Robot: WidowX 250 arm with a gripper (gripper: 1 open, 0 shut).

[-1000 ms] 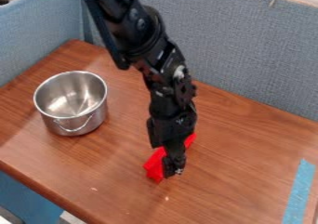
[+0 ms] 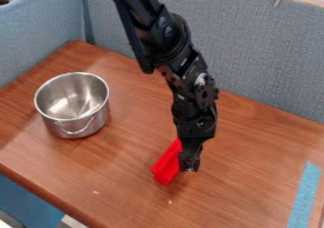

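Note:
A red elongated block (image 2: 168, 167) lies on the wooden table in the middle, tilted diagonally. My black gripper (image 2: 190, 158) is low over the table at the block's right side, its body covering the block's far end. Whether its fingers are open or shut on the block cannot be told from this view.
A steel pot (image 2: 72, 114) stands on the left of the table. A light blue strip (image 2: 304, 194) lies at the right edge. Padded grey-blue walls (image 2: 253, 52) border the back and left. The table right of my gripper is clear.
My gripper has shifted slightly up and to the right from over the block, so more of the block's near end shows.

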